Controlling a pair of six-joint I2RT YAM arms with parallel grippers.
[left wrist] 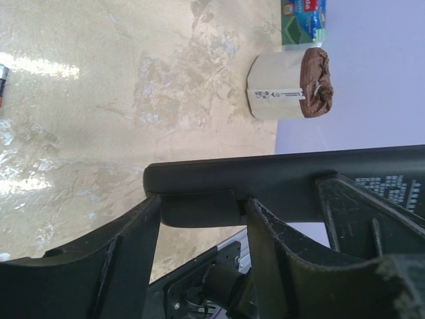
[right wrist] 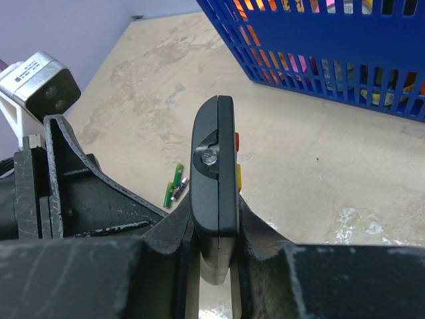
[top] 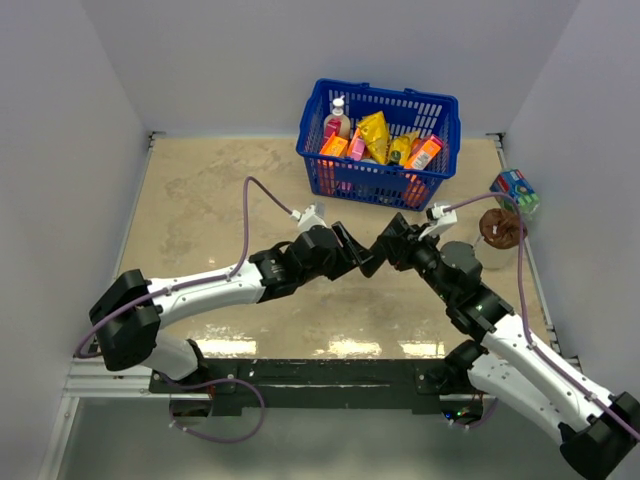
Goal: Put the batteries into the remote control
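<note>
The black remote control (left wrist: 285, 183) is held above the table, with my right gripper shut on it. In the right wrist view it stands edge-on, and its coloured buttons just show on one side. My left gripper is part open at the remote's free end, its two fingertips on either side of the battery cover (left wrist: 201, 207); whether they touch it I cannot tell. The cover appears seated in the remote. Several small batteries lie on the table, and the end of one battery (left wrist: 2, 78) shows at the left wrist view's edge.
A blue basket (top: 385, 185) full of goods stands at the back. To the right are a brown-topped roll (top: 502, 229) and a blue-green box (top: 516, 186). The tabletop (top: 215, 190) is mostly clear on the left.
</note>
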